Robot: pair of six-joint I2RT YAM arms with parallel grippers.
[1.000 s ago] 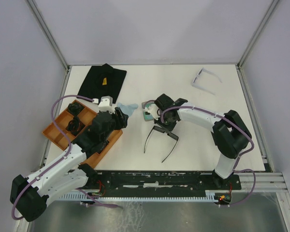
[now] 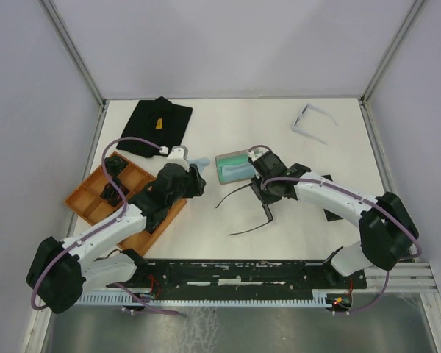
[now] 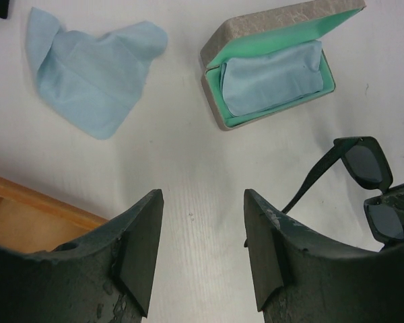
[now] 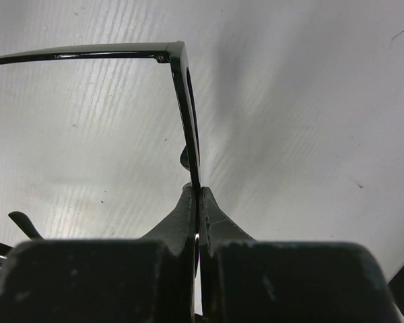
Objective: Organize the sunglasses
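Observation:
A black pair of sunglasses [image 2: 270,213] is held over the middle of the table, its temples unfolded and pointing left. My right gripper is shut on the thin front frame, near the nose bridge. In the left wrist view the dark lenses [image 3: 365,163] show at the right, and one temple [image 3: 320,168] slants down to behind the right-hand finger. My left gripper stands part open left of the glasses, nothing between its fingers. Behind them is an open case [image 3: 219,94] with a green lining and a blue cloth [image 3: 273,77] inside.
An orange compartment tray [image 2: 88,197] holding dark glasses lies at the left. A black pouch [image 2: 156,125] and another blue cloth [image 2: 199,163] are behind. White-framed glasses [image 2: 300,121] rest at the back right; a dark case [image 2: 331,213] sits right of centre.
The right gripper has moved right and toward the front, turning the sunglasses so their temples swing from frontward to leftward. My left gripper has moved right, toward the glasses.

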